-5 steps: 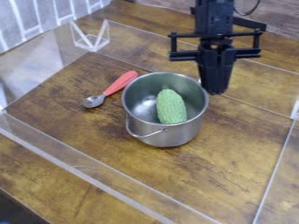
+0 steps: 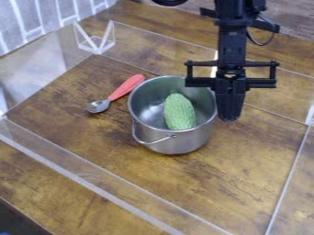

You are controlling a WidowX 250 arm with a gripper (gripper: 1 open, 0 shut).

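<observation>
A steel pot (image 2: pixel 185 138) with a wire handle sits in the middle of the wooden table, a green corn cob (image 2: pixel 178 112) lying inside it. My black gripper (image 2: pixel 229 108) hangs over the pot's right rim and just beyond it, shut, with nothing visible between its fingers. A spoon with a red handle (image 2: pixel 124 88) lies to the left of the pot.
Clear panels edge the table (image 2: pixel 110 188) at left and right, and a small white wire-like piece (image 2: pixel 98 39) stands at the back left. Bare wood is free in front of and right of the pot.
My gripper has come down and slightly right, beside the pot's right rim. The pot, corn and spoon look unmoved.
</observation>
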